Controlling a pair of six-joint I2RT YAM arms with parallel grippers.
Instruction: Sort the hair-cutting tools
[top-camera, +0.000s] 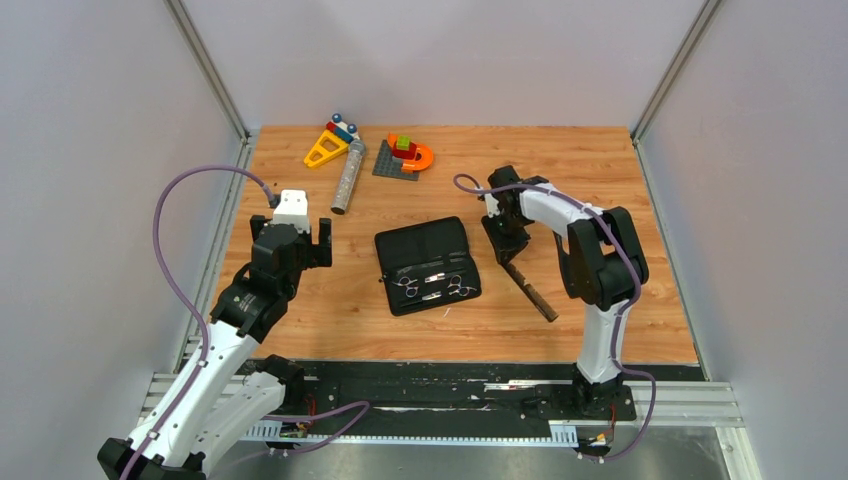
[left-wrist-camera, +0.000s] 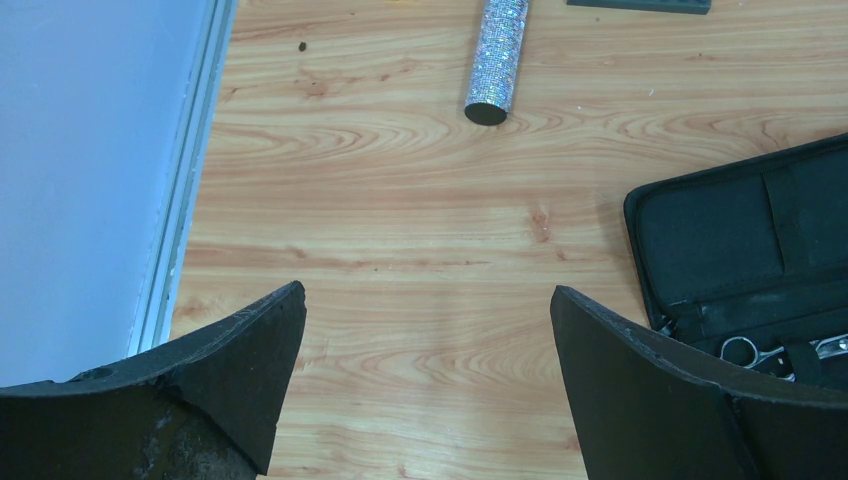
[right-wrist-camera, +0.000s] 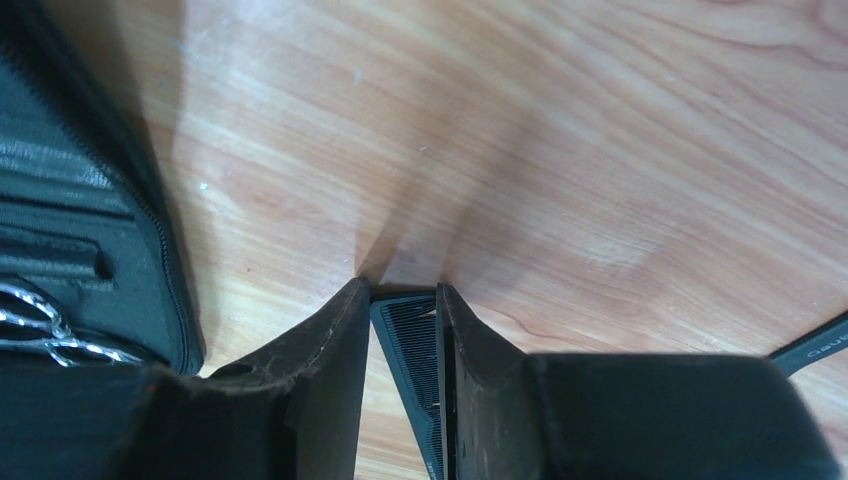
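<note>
A black zip case lies open at mid-table, with scissors and slim tools in it. Right of it, my right gripper is down on a long dark comb. In the right wrist view the comb's end lies between my fingers, which are close around it; whether they grip it is unclear. Another dark strip with lettering shows at the right there. My left gripper hangs open at the left, nothing between its fingers.
A glittery cylinder, a yellow toy and a grey baseplate with coloured bricks stand at the back left. Table at the front and back right is mostly clear.
</note>
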